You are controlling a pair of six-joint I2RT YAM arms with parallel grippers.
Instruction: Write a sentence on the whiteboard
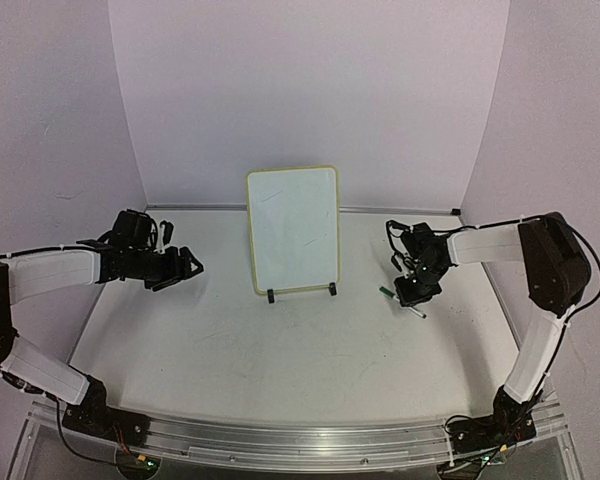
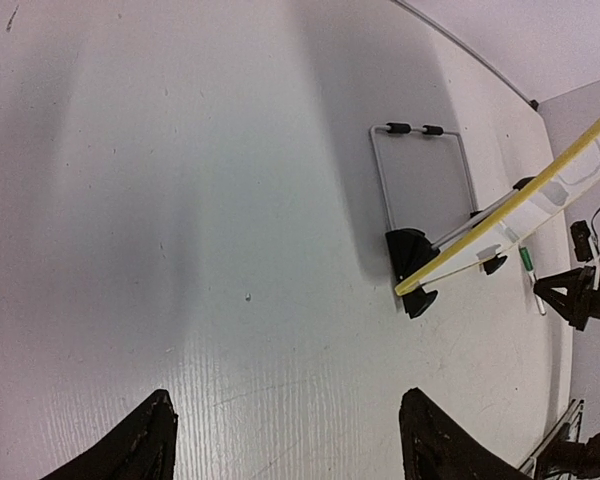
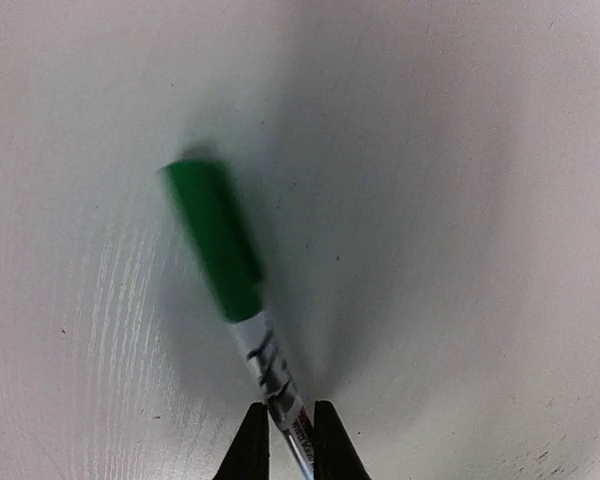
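Note:
A marker with a green cap (image 3: 215,235) and silver-white barrel (image 3: 267,365) sits low at the table, right of the whiteboard. My right gripper is shut on its barrel, the cap pointing away from the fingers. From above, the right gripper (image 1: 408,298) covers the marker's middle; its green end (image 1: 387,292) and pale end (image 1: 417,312) stick out. The yellow-framed whiteboard (image 1: 294,230) stands upright at the back centre, with no writing visible. Well left of it, my left gripper is open and empty above bare table.
The whiteboard rests on dark feet (image 1: 271,296), with a wire stand (image 2: 382,180) behind it. Bare table (image 1: 280,360) lies in front of the board and between the arms. Walls enclose the back and both sides.

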